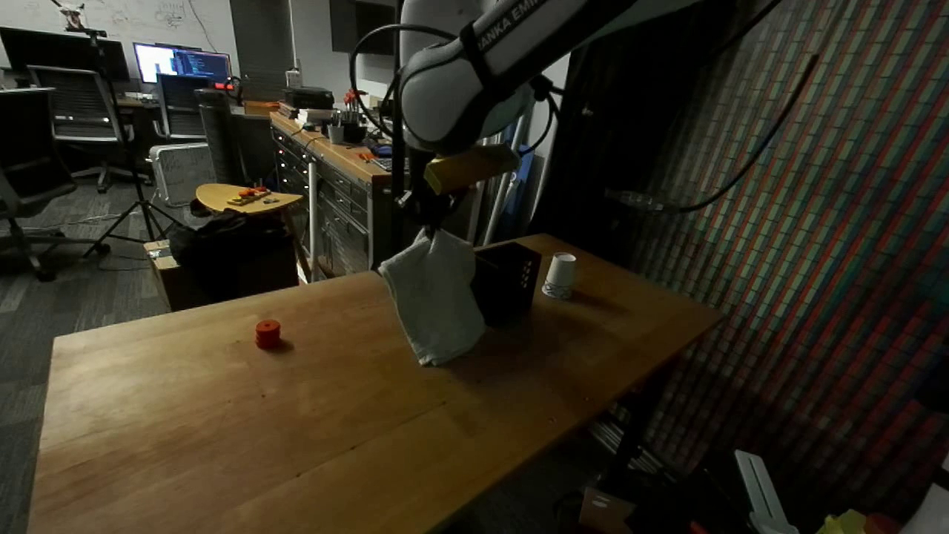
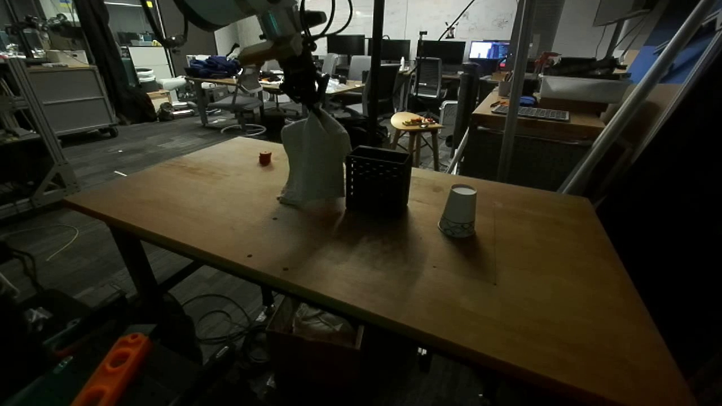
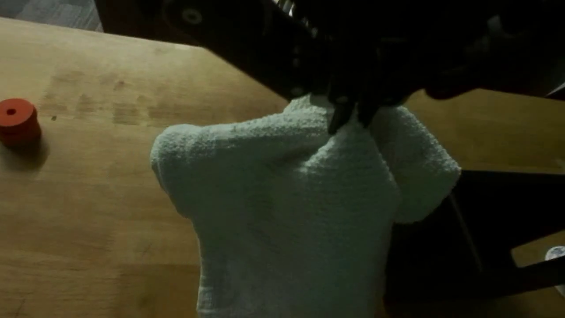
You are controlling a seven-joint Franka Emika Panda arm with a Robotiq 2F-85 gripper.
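Observation:
A pale towel [image 1: 433,298] hangs in folds from my gripper [image 1: 431,230], which is shut on it near its upper middle. In the wrist view the dark fingertips [image 3: 341,117] pinch the towel [image 3: 296,212], and its fabric drapes to both sides. Beside it stands a black basket [image 2: 379,177] with perforated walls; in exterior view 1 the towel covers part of the basket's left side. The towel's lower edge touches the table.
A white paper cup [image 2: 458,211] stands upside down beyond the basket. On the other side sits a small red cylinder [image 1: 268,334]. The wooden table [image 1: 222,427] is bare across its front and left.

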